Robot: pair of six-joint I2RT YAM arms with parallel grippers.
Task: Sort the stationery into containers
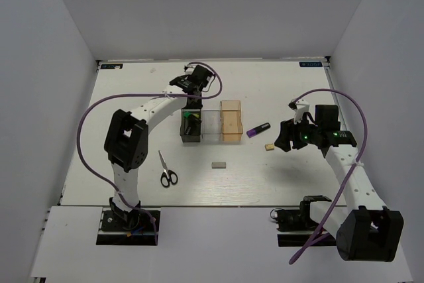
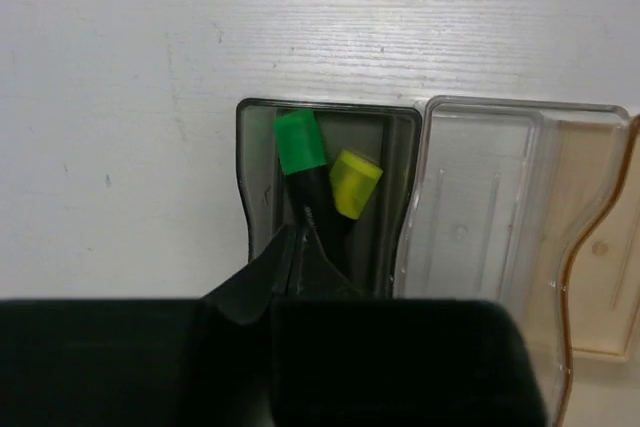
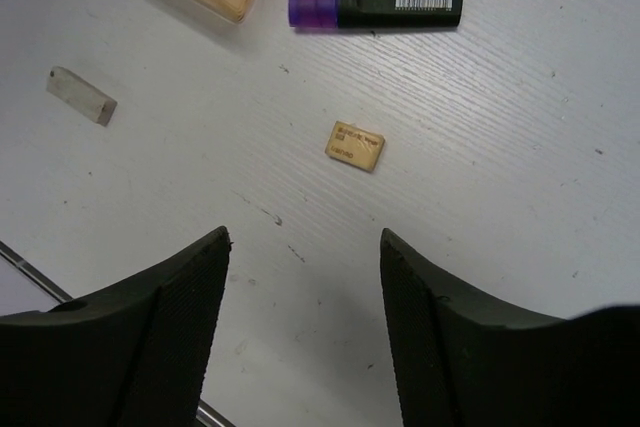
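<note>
A green-capped highlighter (image 2: 300,142) and a yellow-capped highlighter (image 2: 356,184) lie in the dark container (image 1: 191,138). Over their lower ends are my left gripper's fingertips, close together; whether they still touch the green one is hidden. On the table lie a purple highlighter (image 3: 400,5), a small tan eraser (image 3: 355,147), a grey eraser (image 3: 81,96) and black-handled scissors (image 1: 167,175). My right gripper hangs open over bare table near the tan eraser, nothing between its fingers.
Beside the dark container stand a clear container (image 1: 211,136) and an amber container (image 1: 231,137), both apparently empty. The three touch side by side. Much of the white table (image 1: 278,91) around them is free.
</note>
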